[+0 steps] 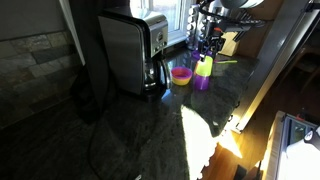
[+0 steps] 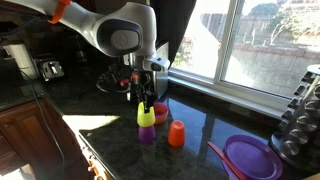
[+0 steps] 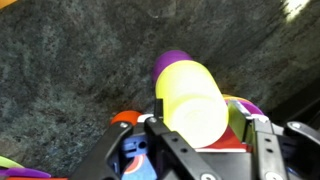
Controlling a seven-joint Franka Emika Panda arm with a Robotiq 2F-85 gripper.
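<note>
A yellow-green cup is upside down, with my gripper shut on its upper end. Right below it stands a purple cup; the yellow-green cup covers its top, and whether it rests there fully cannot be told. The wrist view shows the yellow-green cup between my fingers, with a rim of the purple cup beyond it. Close by on the counter is an orange cup, standing apart from the two.
Beside the cups sits a bowl, pink and yellow. A purple plate with a red utensil lies farther along the window side. The coffee maker stands to the left. Dark counter in front is clear.
</note>
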